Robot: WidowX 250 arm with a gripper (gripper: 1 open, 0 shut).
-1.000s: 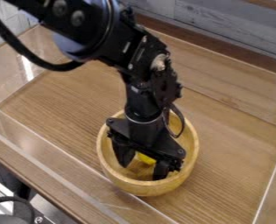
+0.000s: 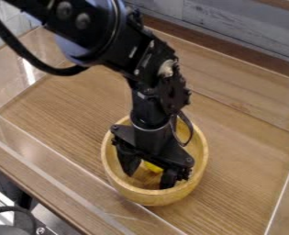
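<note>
My black gripper (image 2: 151,167) reaches down into a round light-wooden bowl (image 2: 159,195), its fingers open and low inside the rim. A small yellow object (image 2: 153,166) shows partly between and behind the fingers; the gripper hides most of it, so its shape is unclear.
The bowl stands on a wooden tabletop (image 2: 232,110) with clear room to the left and right. A pale panelled wall (image 2: 208,27) runs along the back. The table's edge and some dark cables are at the lower left.
The gripper and arm have shifted very slightly; the bowl stays in place.
</note>
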